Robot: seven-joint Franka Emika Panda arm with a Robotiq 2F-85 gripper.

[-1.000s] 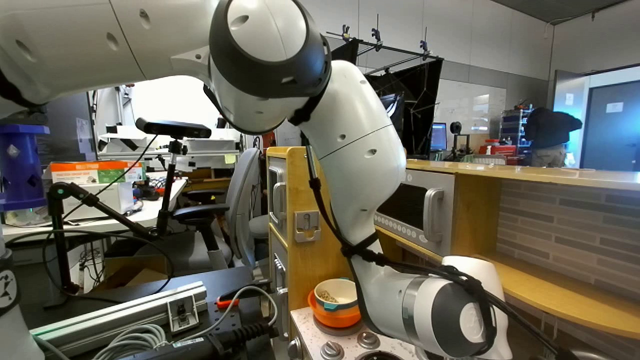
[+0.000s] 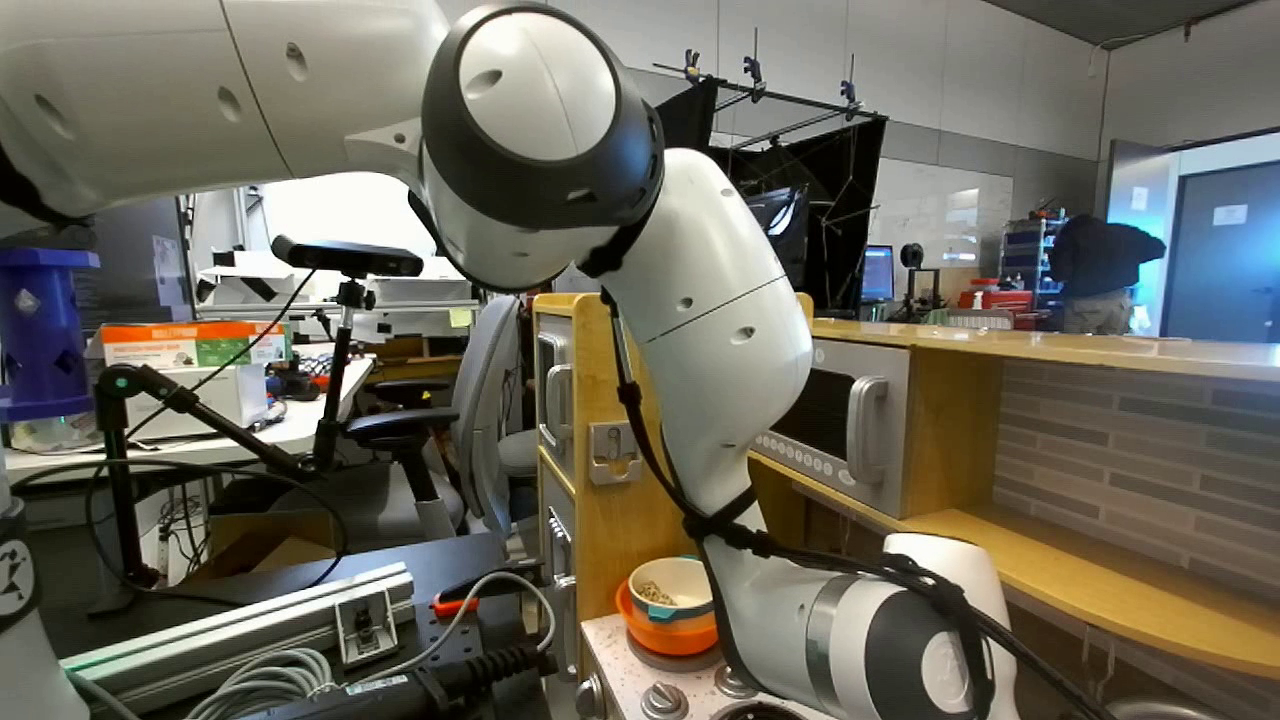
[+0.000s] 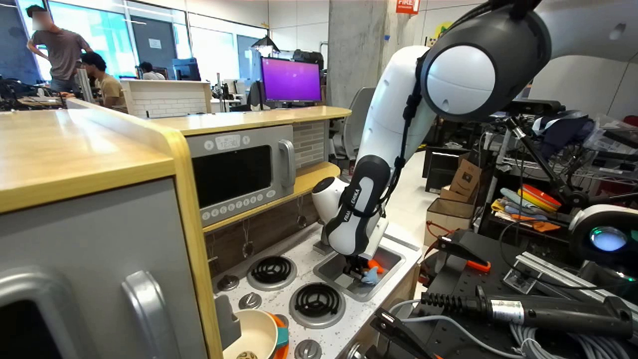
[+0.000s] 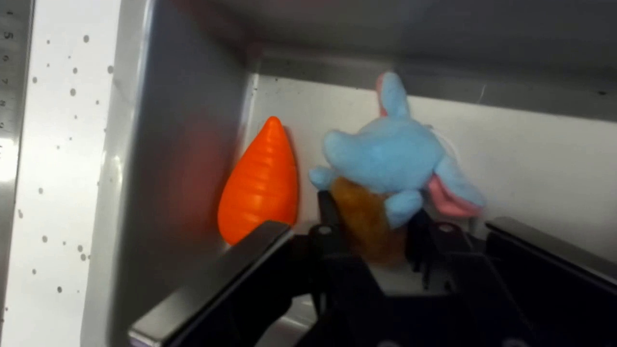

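In the wrist view, a light blue plush toy (image 4: 387, 155) with pink-lined ears and a brown patch lies in the metal sink. My gripper is low over it, fingers part open, one finger on each side of its brown part; whether the fingers touch it I cannot tell. An orange carrot-like toy (image 4: 263, 184) lies to the left, beside the sink wall and apart from the plush. From exterior view 2, the gripper (image 3: 357, 266) is inside the sink (image 3: 335, 287), its fingers partly hidden. Exterior view 1 does not show the gripper.
Steep sink walls (image 4: 167, 173) stand close around the fingers. Stove burners (image 3: 317, 304) and a cream bowl (image 3: 254, 332) in an orange one are on the counter beside the sink. The microwave (image 3: 242, 170) and wooden shelf (image 3: 311, 179) rise behind.
The arm has lowered slightly, its elbow and forearm now sitting lower in exterior view 1. The bowls and furniture there have not moved.
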